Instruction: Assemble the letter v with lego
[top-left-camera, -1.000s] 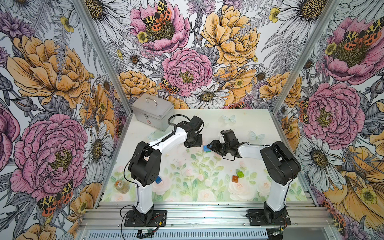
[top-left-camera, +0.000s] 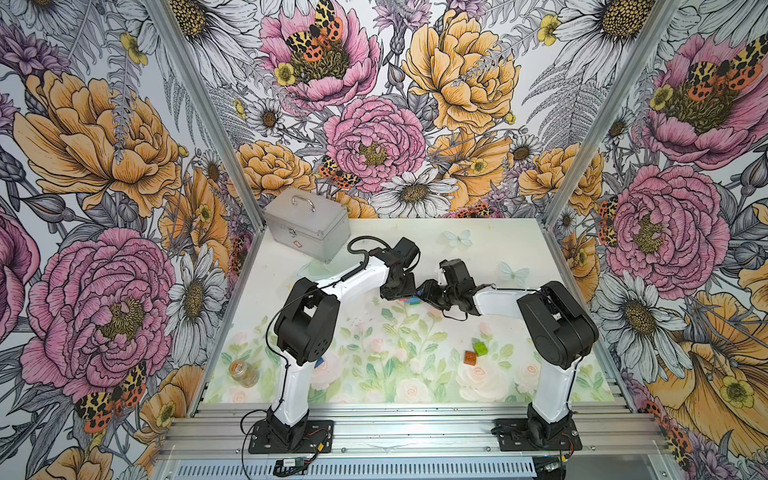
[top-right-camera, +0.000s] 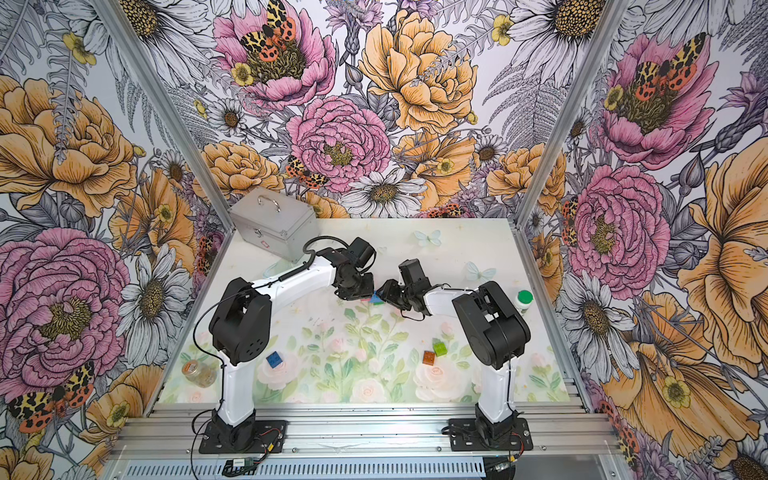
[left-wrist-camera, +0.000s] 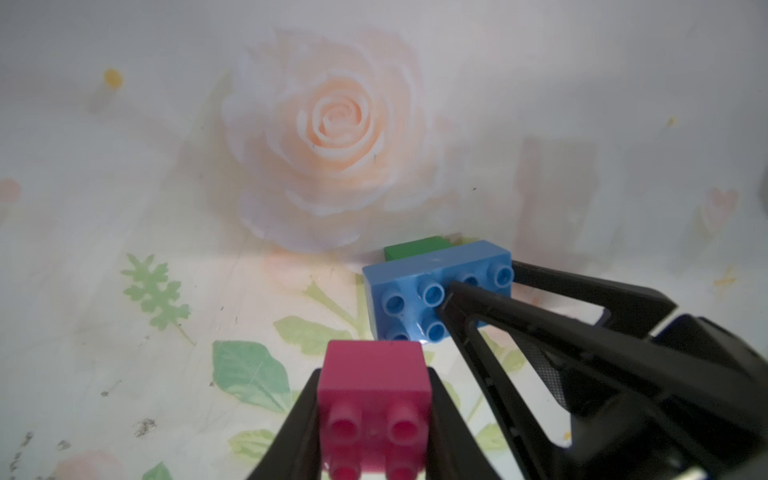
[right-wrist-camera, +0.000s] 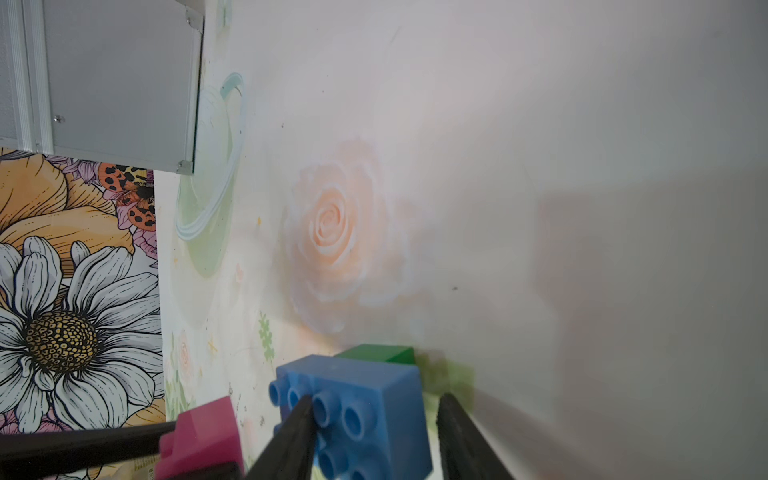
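Note:
A blue brick (left-wrist-camera: 412, 280) lies on its side, studs facing sideways, against a green brick (left-wrist-camera: 416, 246) on the table's middle. My left gripper is shut on a pink brick (left-wrist-camera: 373, 372), held just short of the blue brick in the left wrist view. My right gripper has its fingers part open at the blue brick, one in front of its studded face, the other by its far end; whether they grip it is unclear.
A silver case (top-left-camera: 308, 228) stands back left. Orange (top-right-camera: 429, 357) and lime (top-right-camera: 440, 348) bricks, another blue brick (top-right-camera: 274, 358) and a jar (top-right-camera: 197, 372) lie toward the front. A green-lidded container (top-right-camera: 525, 299) is at the right.
My left gripper with the pink brick has moved rightward, closer to the blue brick and right gripper. The right arm has shifted only slightly.

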